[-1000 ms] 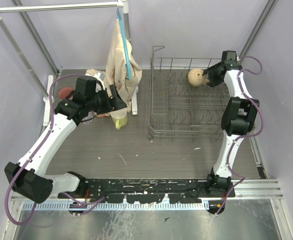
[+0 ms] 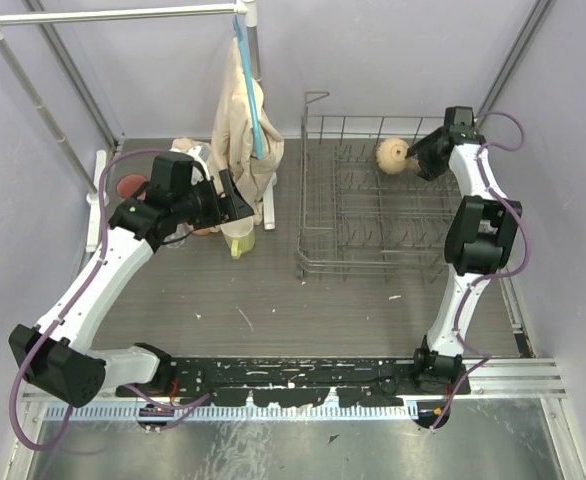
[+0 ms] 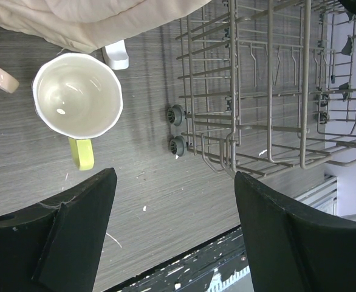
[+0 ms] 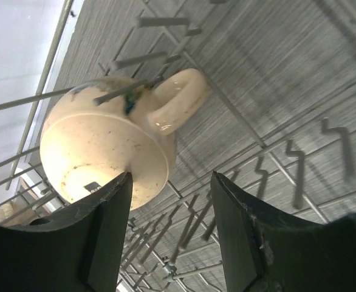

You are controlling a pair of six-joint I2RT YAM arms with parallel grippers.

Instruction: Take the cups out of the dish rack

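A cream cup (image 2: 391,156) lies tipped in the back of the wire rack (image 2: 318,255); in the right wrist view the cup (image 4: 99,158) shows its handle among the tines. My right gripper (image 2: 419,158) is at that cup, its fingers parted (image 4: 171,197), the cup just beyond them. My left gripper (image 2: 234,203) stands open over the left area; below it a white cup with yellow handle (image 3: 77,94) stands on the floor beside the rack, nothing between the fingers.
Hanging beige cloth (image 2: 238,130) and a white rail stand left of the rack. More cups, one reddish (image 2: 133,185), are partly hidden by the left arm. The floor in front is clear.
My right gripper and arm have shifted slightly toward the front; the cream cup looks nearly unchanged. The left arm has stayed still.
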